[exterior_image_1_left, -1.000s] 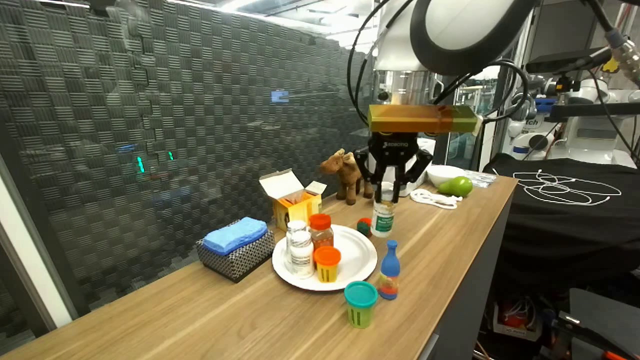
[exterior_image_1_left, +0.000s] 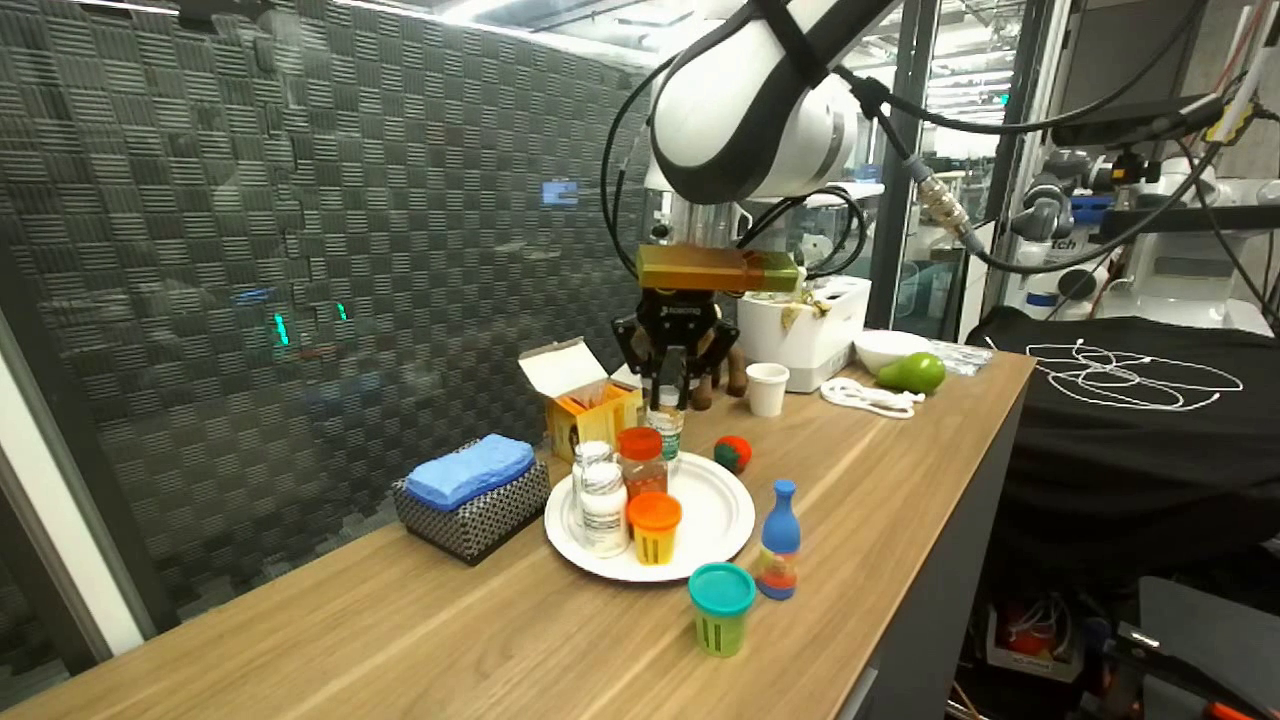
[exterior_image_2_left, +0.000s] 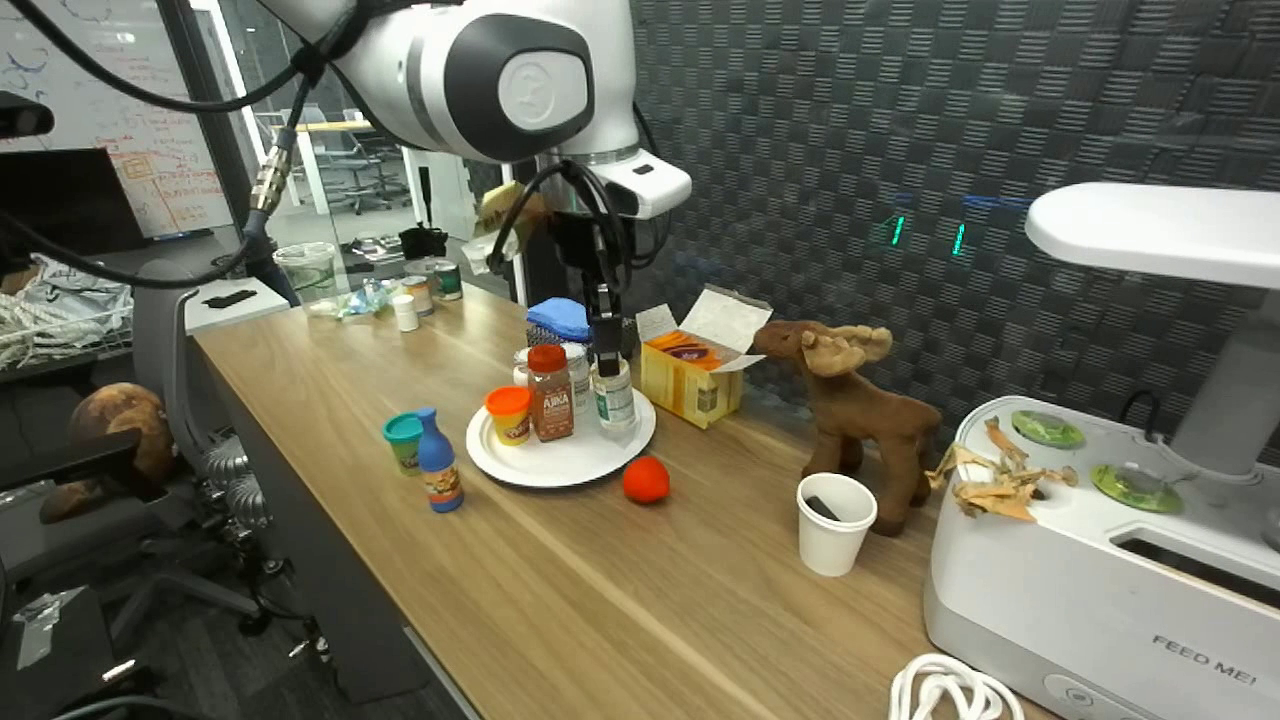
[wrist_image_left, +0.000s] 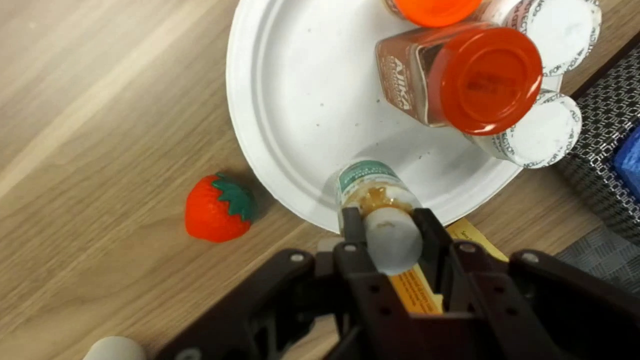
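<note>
A small clear bottle with a white cap and a green-and-white label (wrist_image_left: 373, 185) is held upright by its cap, my gripper shut on it. In exterior view 2 this bottle (exterior_image_2_left: 615, 403) is at the back edge of the white plate (exterior_image_2_left: 552, 472); whether its base touches the plate, I cannot tell. Also on the plate are a red-capped spice jar (exterior_image_2_left: 552, 402), an orange-lidded tub (exterior_image_2_left: 509, 418) and two white bottles (exterior_image_1_left: 603, 516), grouped together. From exterior view 1, the spice jar partly covers the held bottle, and my gripper (exterior_image_1_left: 672, 396) points straight down.
Close to the plate lie a toy strawberry (wrist_image_left: 217, 208), a blue bottle (exterior_image_1_left: 780, 540) and a teal-lidded tub (exterior_image_1_left: 721, 610). Behind are an open yellow box (exterior_image_2_left: 692, 382), a patterned box with blue cloth (exterior_image_1_left: 468, 492), a toy moose (exterior_image_2_left: 854, 420) and a paper cup (exterior_image_2_left: 835, 528).
My gripper has carried the bottle leftward in exterior view 1, from beside the strawberry to the plate's back edge. The other objects have stayed in place.
</note>
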